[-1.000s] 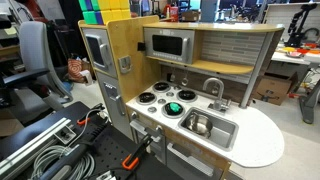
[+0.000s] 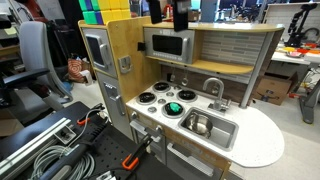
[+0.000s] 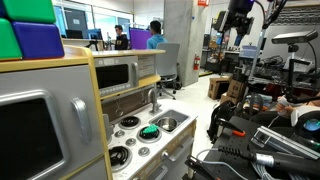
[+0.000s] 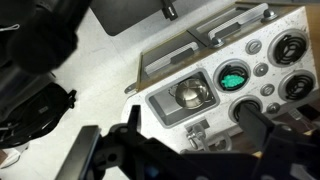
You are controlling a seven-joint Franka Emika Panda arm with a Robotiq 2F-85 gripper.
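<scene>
My gripper stands open in the wrist view, its dark fingers (image 4: pixel 131 128) apart and nothing between them. It hangs high above the toy kitchen, and its dark shape enters at the top of exterior view 1. On one of the stove's dark burners lies a green item (image 4: pixel 232 74); it also shows in exterior view 2 (image 3: pixel 150 131). A metal pot (image 4: pixel 190 92) rests inside the sink (image 2: pixel 233 131). The faucet (image 2: pixel 217 91) rises behind the sink.
A shelf with a microwave (image 2: pixel 168 45) overhangs the back of the stove. The tall cabinet (image 3: pixel 48 115) stands to one side, with coloured blocks (image 3: pixel 38 40) on top. The white counter (image 2: pixel 259 143) beside the sink is bare. Cables (image 2: pixel 62 158) lie in the foreground.
The dark arm and gripper have come into exterior view 1 from the top, in front of the microwave and shelf. The green item and pot have not visibly moved.
</scene>
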